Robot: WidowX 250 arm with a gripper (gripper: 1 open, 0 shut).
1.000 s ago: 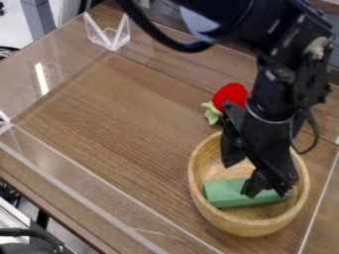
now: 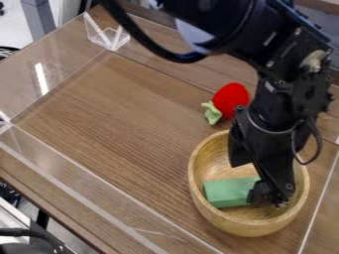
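Observation:
My black gripper (image 2: 259, 159) reaches down into a round wooden bowl (image 2: 212, 213) at the lower right, its fingers over a green block (image 2: 228, 191) lying in the bowl. The gripper covers part of the block, and I cannot see clearly whether it touches it. The gripper looks open. A red strawberry-like object (image 2: 231, 99) with green leaves lies just behind the bowl, partly hidden by the arm.
The wooden table (image 2: 99, 119) is clear on the left, with a small clear plastic piece (image 2: 106, 30) near its back left. Cables hang beyond the left edge at the bottom.
The gripper has shifted slightly and now covers more of the green block's right part. The red object and bowl look unmoved.

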